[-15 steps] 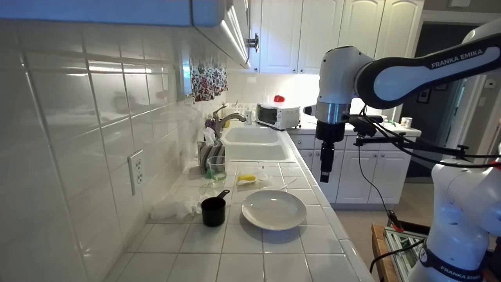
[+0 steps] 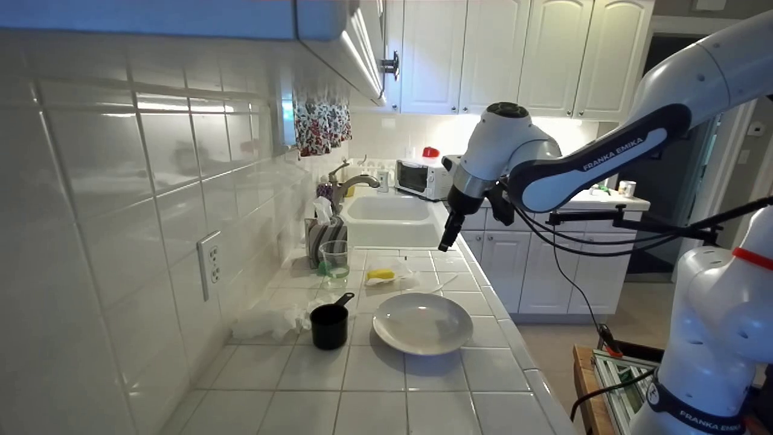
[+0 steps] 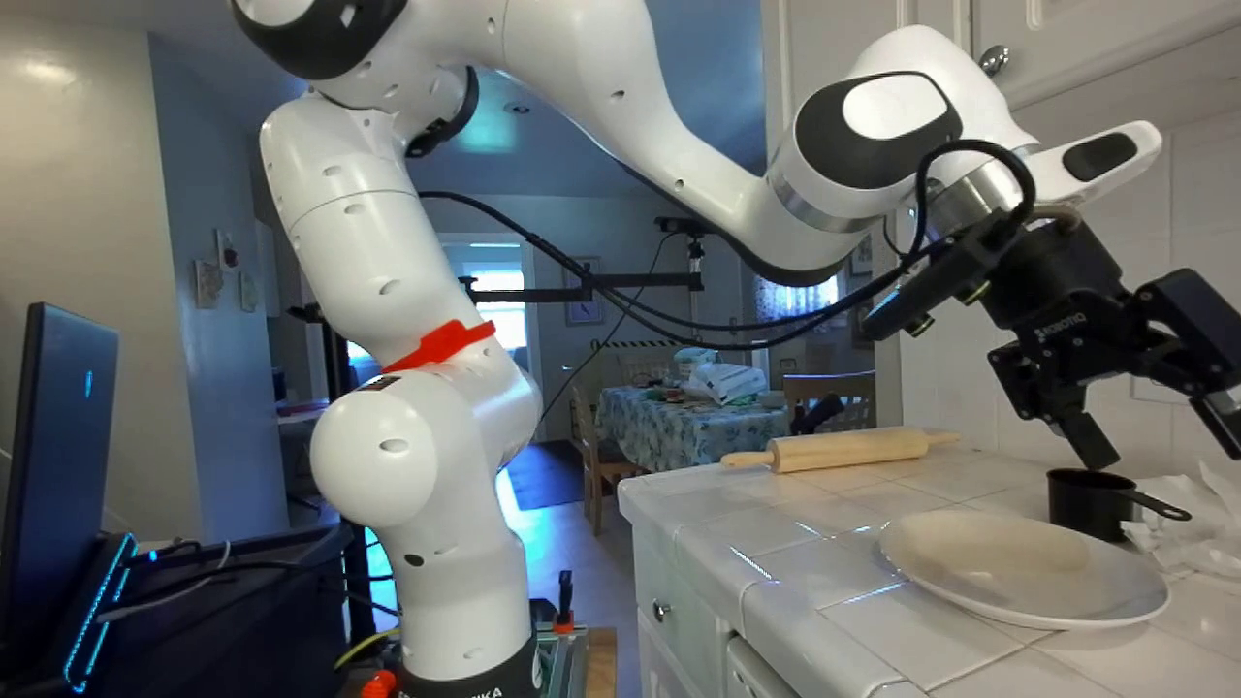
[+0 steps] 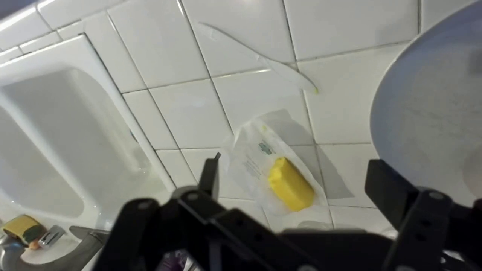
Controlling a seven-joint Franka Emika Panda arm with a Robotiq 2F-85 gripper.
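Note:
My gripper is open, its two black fingers wide apart with nothing between them. In the wrist view a yellow block point(image 4: 291, 185) lies on a crumpled white wrapper point(image 4: 250, 156), both seen through the gap between the fingers from above. A translucent white plastic knife point(image 4: 266, 61) rests on the tiles beyond the wrapper. The pale round plate point(image 2: 423, 324) sits on the counter nearer exterior view 1, with a black measuring cup point(image 2: 330, 325) to its left, its handle sticking out. From that side, the gripper hangs above the counter's edge, well clear of everything.
A white double sink point(image 2: 389, 210) with a faucet point(image 2: 355, 181) lies beyond the wrapper. A clear cup point(image 2: 334, 264) and a striped tissue holder point(image 2: 326, 243) stand near the wall. A rolling pin point(image 3: 855, 449) lies at the counter's other end. Tiles at the front are bare.
The arm has swung left, over the counter's edge; the gripper now tilts rather than pointing straight down. The objects on the counter have not moved.

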